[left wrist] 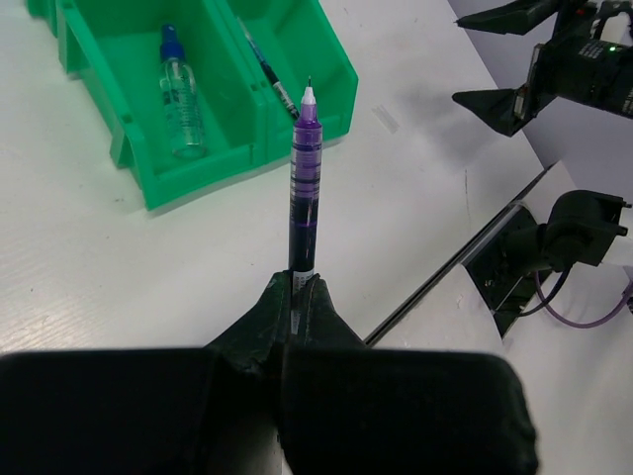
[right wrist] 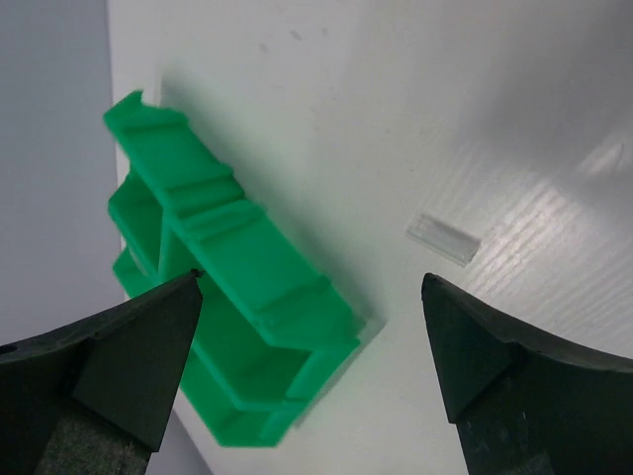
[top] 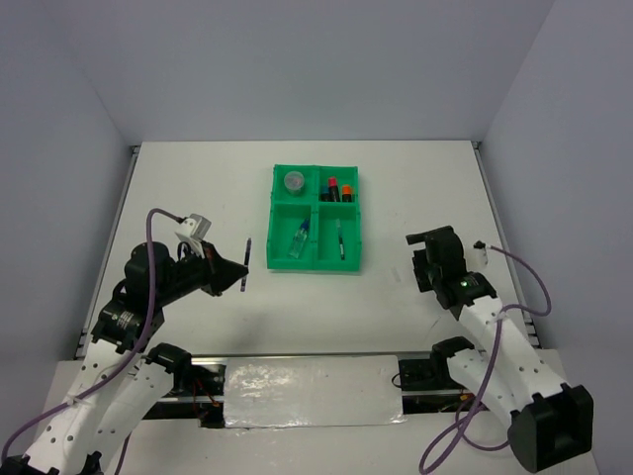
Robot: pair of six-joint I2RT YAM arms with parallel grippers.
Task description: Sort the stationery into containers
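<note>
My left gripper is shut on the lower part of a purple pen (left wrist: 305, 188), its white tip pointing away from the fingers. In the top view the pen (top: 245, 264) is left of the green divided tray (top: 315, 266). A clear bottle with a blue cap (top: 299, 239) lies in the tray's front left compartment, and another pen (top: 341, 240) in the front right one. At the back are a round clear container (top: 294, 181) and several small bottles with red and orange caps (top: 334, 188). To the tray's right, my right gripper (top: 413, 259) stands open and empty.
In the right wrist view a small clear strip (right wrist: 443, 239) lies flat on the white table just beyond the tip of the right-hand finger. A shiny sheet (top: 312, 392) covers the front edge. Bare table surrounds the tray, with walls at the back and both sides.
</note>
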